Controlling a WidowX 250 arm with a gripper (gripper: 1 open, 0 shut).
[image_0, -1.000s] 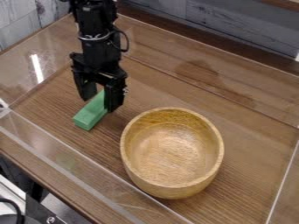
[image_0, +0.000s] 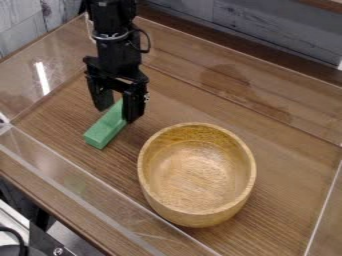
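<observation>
A black robot arm hangs from the upper middle, its gripper (image_0: 115, 100) over the far end of a green block (image_0: 104, 128), which lies slanted on the wooden table (image_0: 267, 70). The gripper's fingers are apart, around or just above the block's far end; whether they touch it I cannot tell.
A large beige oval bowl (image_0: 195, 176) stands at the lower right of the block. The table is clear at the right and at the back. Its edges show at left and top, with dark cables at the bottom left.
The arm and gripper have shifted slightly up and to the right. The green block looks to lie where it was.
</observation>
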